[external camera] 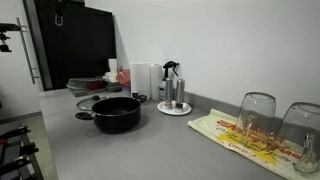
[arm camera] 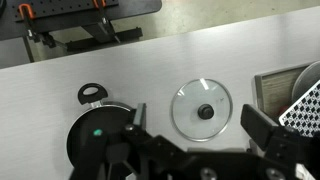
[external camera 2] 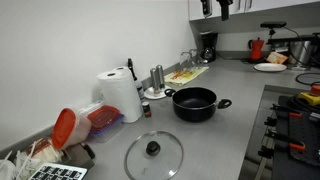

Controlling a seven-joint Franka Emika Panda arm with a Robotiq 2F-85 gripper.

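A black two-handled pot (external camera: 118, 117) stands uncovered on the grey counter; its dark body (external camera 2: 194, 113) is right of centre in exterior view 2. Beside it, flat on the counter, lies a round glass lid (external camera 2: 140, 166) with a black knob (external camera 2: 153, 148). The wrist view looks down on the pot (arm camera: 83, 146) at left and the lid (arm camera: 186, 112) at centre. High above the counter, my gripper is open, its fingers wide apart with nothing held. A small green spot shows in the pot, too unclear to identify.
Bottles and shakers share a white plate (external camera: 174, 108) by the wall. Two upturned glass jars (external camera: 256, 112) rest on a patterned cloth (external camera: 218, 126). A rack (arm camera: 276, 92) borders the lid's side. Clear counter (external camera: 175, 150) lies in front of the pot.
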